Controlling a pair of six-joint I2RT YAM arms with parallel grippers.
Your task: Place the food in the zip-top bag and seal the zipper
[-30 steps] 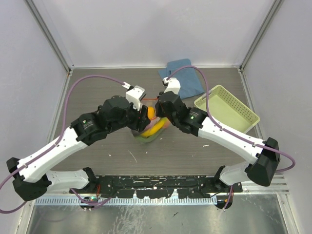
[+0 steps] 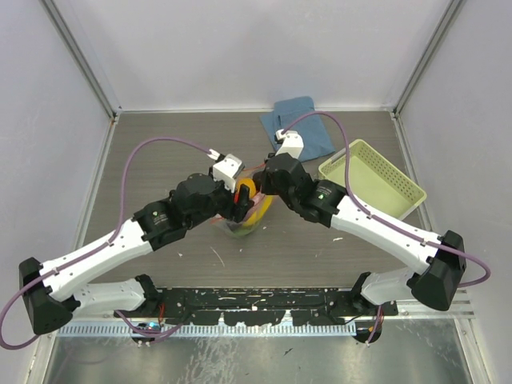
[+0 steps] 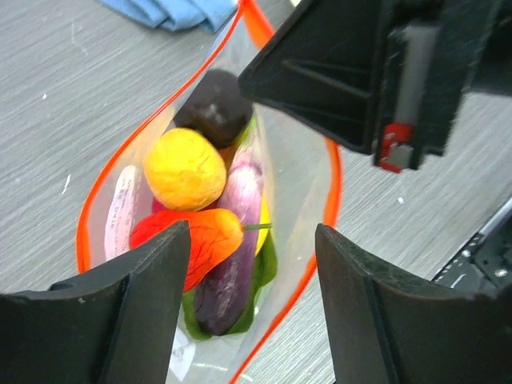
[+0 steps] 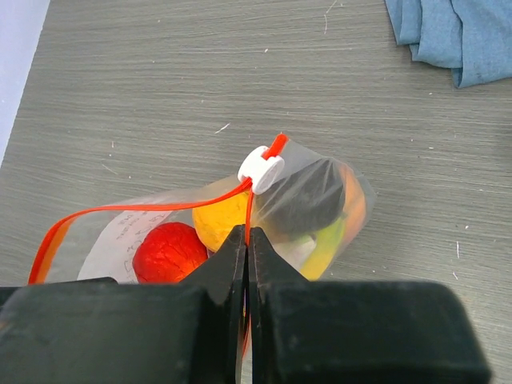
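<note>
The zip bag (image 2: pixel 244 224) lies mid-table under both grippers, holding food: an orange (image 3: pixel 184 168), a red pepper (image 3: pixel 188 236), an eggplant (image 3: pixel 224 292), a dark round item (image 3: pixel 214 106) and more. Its orange-red zipper edges stand apart in the left wrist view. My right gripper is shut on the zipper edge, beside the white slider (image 4: pixel 261 168). My left gripper (image 2: pixel 240 200) stands open over the bag's mouth, its fingertips at the lower part of the left wrist view.
A green basket (image 2: pixel 372 180) stands empty at the right. Folded blue cloths (image 2: pixel 300 128) lie at the back. The grey table is clear to the left and in front.
My left gripper has moved down over the bag, and slightly toward my right gripper. My right gripper has shifted only slightly.
</note>
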